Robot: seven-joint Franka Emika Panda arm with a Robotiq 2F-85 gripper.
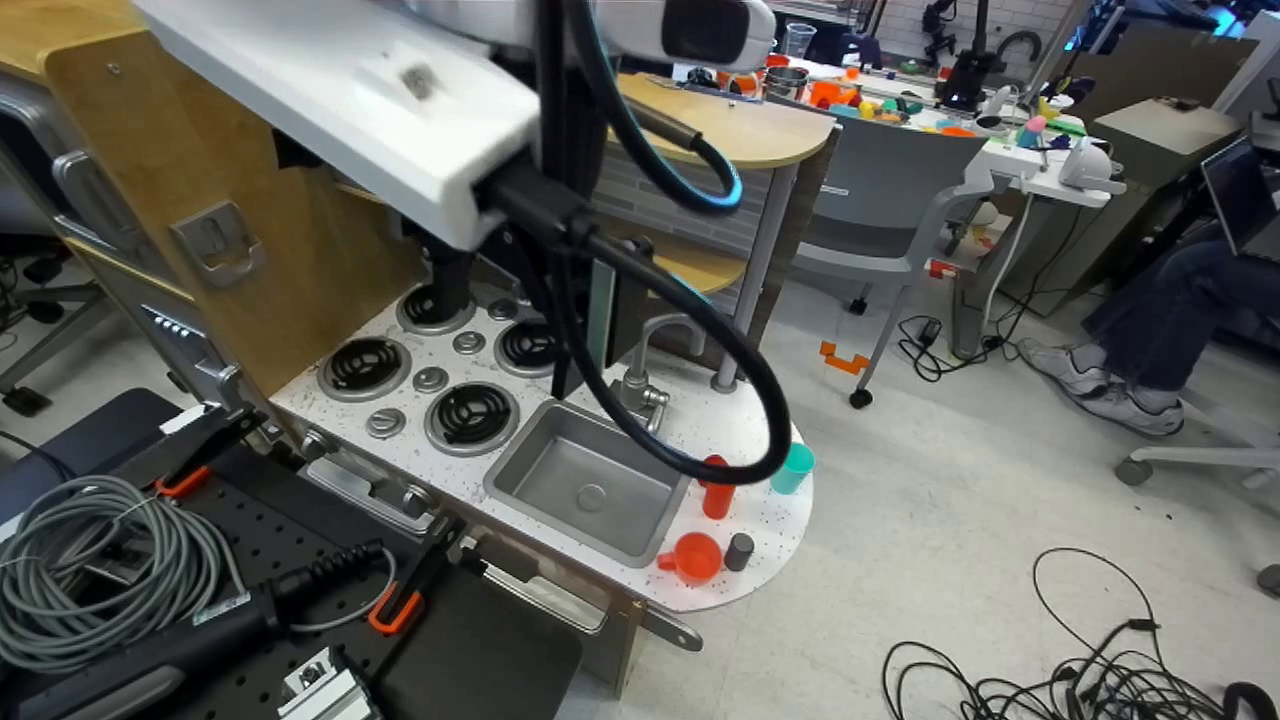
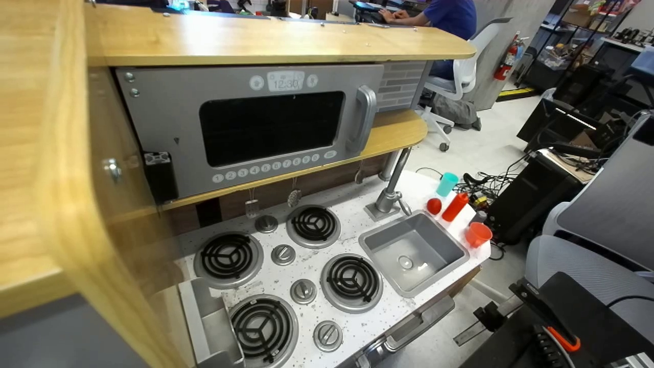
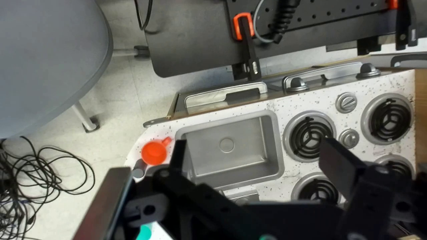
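Note:
My gripper stands open above the toy kitchen counter, its two dark fingers wide apart with nothing between them. Below it in the wrist view lie the grey sink (image 3: 228,152) and the black burners (image 3: 309,136). An orange cup with a handle (image 2: 478,234) stands on the counter's right end, past the sink. Close by are a red bottle (image 2: 454,207), a red round object (image 2: 434,205), a teal cup (image 2: 447,183) and a small dark grey cylinder (image 1: 739,552). In exterior view 1 the arm and its cable hide much of the gripper.
A faucet (image 2: 389,193) rises behind the sink. The microwave (image 2: 165,110) hangs over the burners, under a wooden top. A black work table (image 1: 480,648) with cables and clamps stands before the counter. The sink is empty.

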